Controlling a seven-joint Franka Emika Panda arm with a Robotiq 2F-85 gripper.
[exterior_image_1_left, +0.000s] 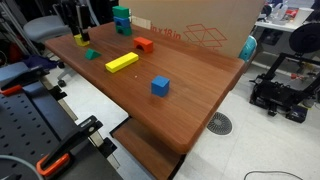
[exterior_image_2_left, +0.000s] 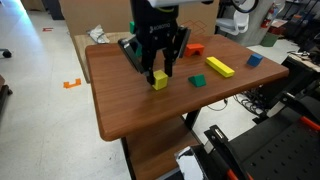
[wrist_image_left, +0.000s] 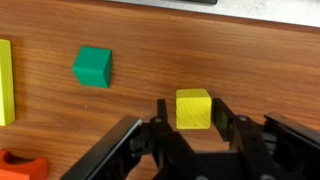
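A small yellow cube sits on the brown wooden table, between the fingers of my gripper in the wrist view. The fingers stand on either side of it, with a narrow strip of wood showing at each side, so the fingers look open. In exterior view 2 the yellow cube is seen low between the dark fingertips. Exterior view 1 shows only part of the yellow cube at the table's far left end, partly covered by the gripper.
Near the cube lies a green block. Further along are a long yellow block, a red arch-shaped block and a blue cube. A stack with a green block on top stands at the back. The table's near edge is close to the cube.
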